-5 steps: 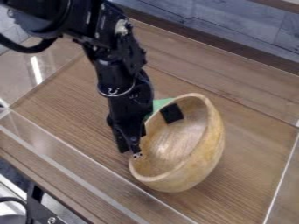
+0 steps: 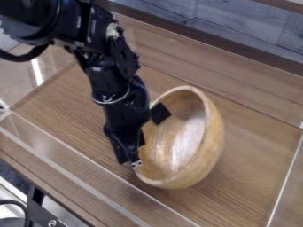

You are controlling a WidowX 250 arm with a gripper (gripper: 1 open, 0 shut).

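Observation:
A large wooden bowl (image 2: 187, 151) stands tilted on the table, its opening facing the arm. My black gripper (image 2: 140, 140) is at the bowl's left rim, its lower tip near the rim's bottom left. It looks shut; whether the rim is between its fingers is hidden.
The wooden table (image 2: 236, 89) is clear to the back and right. A grey plank wall (image 2: 225, 31) runs along the back. Clear panels and dark cables are at the left edge.
The bowl and gripper have shifted slightly left, and the bowl looks more upright on its side. The green item seen behind the bowl earlier is now hidden.

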